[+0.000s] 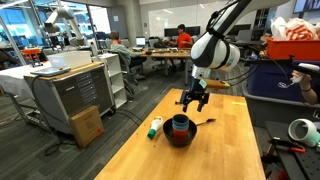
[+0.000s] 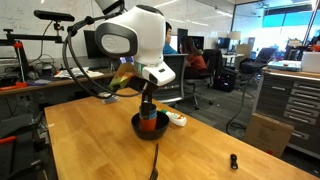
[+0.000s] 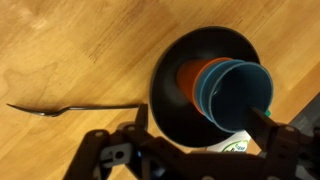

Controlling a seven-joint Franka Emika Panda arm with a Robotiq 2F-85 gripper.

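A nested stack of cups, blue [image 3: 243,92] over orange-red [image 3: 188,79], rests inside a black bowl [image 3: 176,118] on the wooden table. In the wrist view the blue cup's mouth faces the camera. My gripper is open, its fingers [image 3: 141,117] spread to either side of the bowl's middle, and no object is held between them. From the first exterior view, the gripper [image 1: 193,104] hangs above and slightly right of the blue cup [image 1: 180,121]. In the second exterior view the arm partly covers the stack's top.
A dark fork [image 3: 72,108] lies beside the bowl. Behind the bowl is a white-and-green bottle-like item [image 1: 155,127]. A small black object [image 2: 233,161] sits farther along the table. Bare table [image 1: 140,160] lies toward the near left.
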